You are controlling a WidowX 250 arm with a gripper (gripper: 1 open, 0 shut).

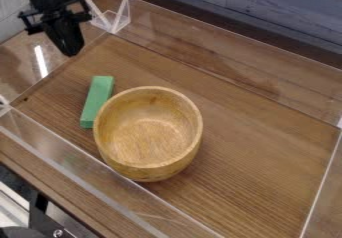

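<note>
A green rectangular block (96, 101) lies on the wooden tray floor, just left of a large yellow wooden bowl (147, 132). The black gripper (67, 37) is raised at the upper left, above and left of the block and apart from it. Its small fingertips are hard to make out; it looks shut, and no object shows in it.
The tray has clear plastic walls along all four edges. The middle and right of the wooden floor are clear.
</note>
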